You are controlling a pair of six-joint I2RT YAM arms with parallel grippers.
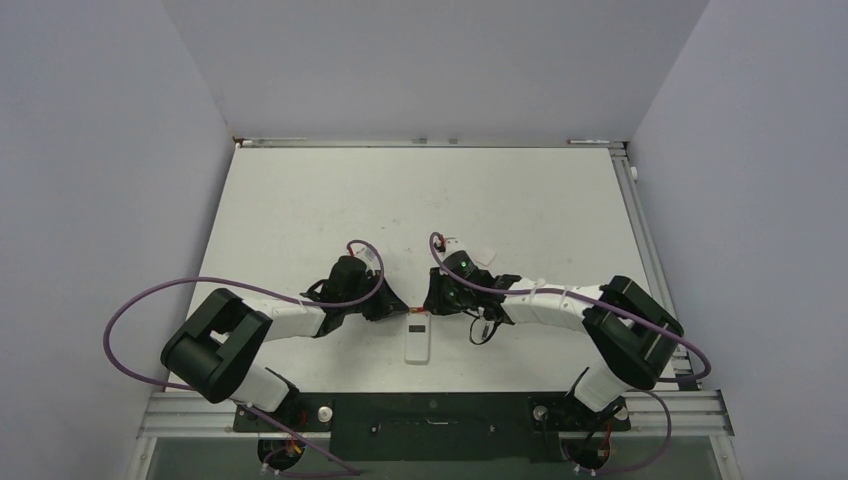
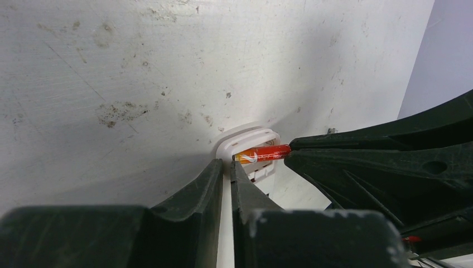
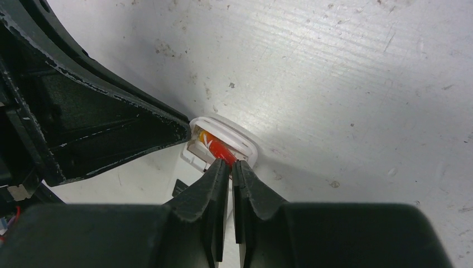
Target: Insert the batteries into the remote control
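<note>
The white remote control (image 1: 417,345) lies near the table's front, its open battery bay at the far end. A red battery with an orange end (image 2: 262,153) lies across the bay, its orange end by the left wall and its red end at my right gripper. That gripper is shut on the red end. On the bay's left side, my left gripper is shut with the remote's white edge between its fingertips. In the right wrist view, the left fingers (image 3: 162,123) touch the remote's corner. Fingers partly hide the bay.
A small white piece (image 1: 485,256) lies behind the right gripper, partly covered. Beside the right wrist hangs a black cable loop (image 1: 483,332). The far half of the white table (image 1: 410,190) is bare.
</note>
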